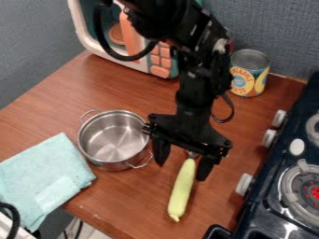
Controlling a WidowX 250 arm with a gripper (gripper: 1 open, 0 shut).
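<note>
My black gripper (182, 155) hangs low over the wooden table, its two fingers spread apart, just above the upper end of a pale yellow corn cob (181, 191). The cob lies lengthwise on the table; its top end is partly hidden by the gripper. A steel pot (115, 140) with wire handles stands just left of the gripper.
A light blue cloth (41, 177) lies at the left front. A black stove (283, 182) with white knobs borders the right side. A can (248, 75) stands at the back right, a toy microwave (125, 51) at the back. The table's left rear is clear.
</note>
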